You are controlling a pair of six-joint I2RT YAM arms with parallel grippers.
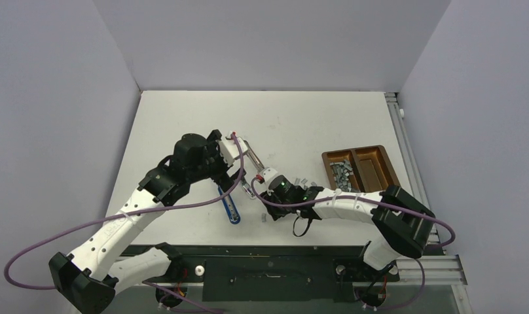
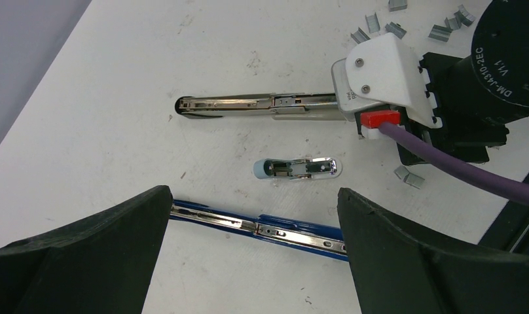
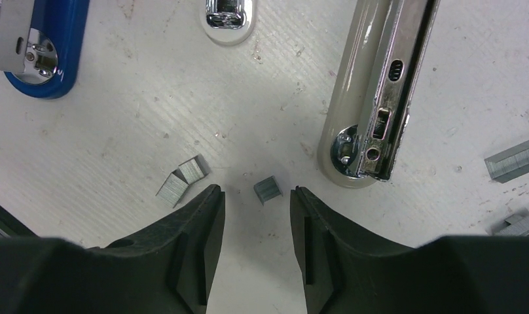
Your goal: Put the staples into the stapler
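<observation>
In the right wrist view a small staple stick (image 3: 267, 189) lies on the table just beyond my right gripper, whose fingers stand apart with nothing between them. A pair of staple sticks (image 3: 173, 188) lies left of it, a long stapler (image 3: 353, 98) to its right. In the left wrist view my open left gripper hangs over the table above a blue stapler (image 2: 292, 239), with a small clear-and-silver stapler (image 2: 298, 168) and a longer stapler (image 2: 229, 104) beyond. The right gripper's housing covers part of the long stapler there.
A brown two-compartment tray (image 1: 374, 171) with staple pieces in one side stands at the right in the top view. More loose staple sticks (image 3: 514, 158) lie right of the long stapler. The back of the table (image 1: 262, 111) is clear.
</observation>
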